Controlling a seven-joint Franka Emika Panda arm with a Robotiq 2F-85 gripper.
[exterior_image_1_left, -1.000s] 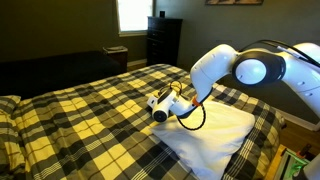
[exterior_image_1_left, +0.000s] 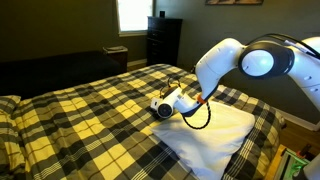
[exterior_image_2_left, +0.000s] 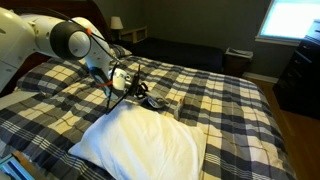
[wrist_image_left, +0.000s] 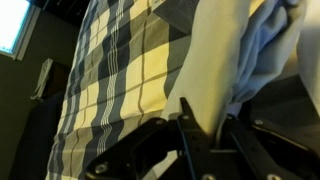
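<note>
A white cloth (exterior_image_1_left: 208, 138) lies spread over the near right part of the plaid bed, loosely creased. In the second exterior view this cloth (exterior_image_2_left: 145, 140) fills the foreground. My gripper (exterior_image_1_left: 160, 111) is low over the bed at the cloth's far left edge. The wrist view shows the gripper shut on a bunched fold of pale cloth (wrist_image_left: 218, 75), which runs up away from the fingers. The exact fingertip contact is partly hidden by the fold and by shadow.
A plaid bedspread (exterior_image_1_left: 90, 125) covers the bed, with open room to the left of the arm. Something pale (exterior_image_1_left: 10, 102) lies at its left side. A dark dresser (exterior_image_1_left: 163, 40) stands beyond the bed, near a window (exterior_image_1_left: 135, 15).
The gripper end has shifted slightly up and to the right in the first exterior view, and the forearm has moved a little. The spread cloth looks much the same.
</note>
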